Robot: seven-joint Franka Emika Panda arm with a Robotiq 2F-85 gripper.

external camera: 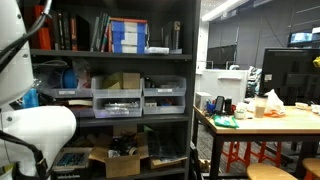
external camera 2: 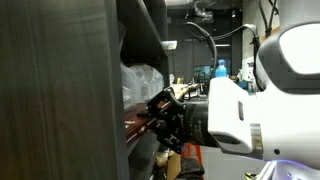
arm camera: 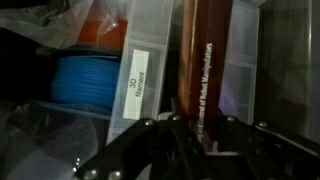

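Note:
A reddish-brown book (arm camera: pixel 208 65), its spine printed with white lettering that ends in "Robot Manipulators", runs up from my gripper in the wrist view. The fingers are shut on the book's near end. From the side, in exterior view 2, my gripper (external camera 2: pixel 158 108) reaches toward the shelf unit, and the brown edge of the book (external camera 2: pixel 136 124) shows beside the clear bins. In exterior view 1 the white arm (external camera: pixel 40 125) fills the left edge; the book cannot be made out there.
Left of the book in the wrist view lie a clear bin labelled "3D filament (arm camera: pixel 140 82)" and a blue filament spool (arm camera: pixel 85 80). The dark shelf unit (external camera: pixel 190 65) holds books above, clear bins (external camera: pixel 165 101) midway and a cardboard box (external camera: pixel 122 163) low down. A wooden table (external camera: pixel 260 123) stands right.

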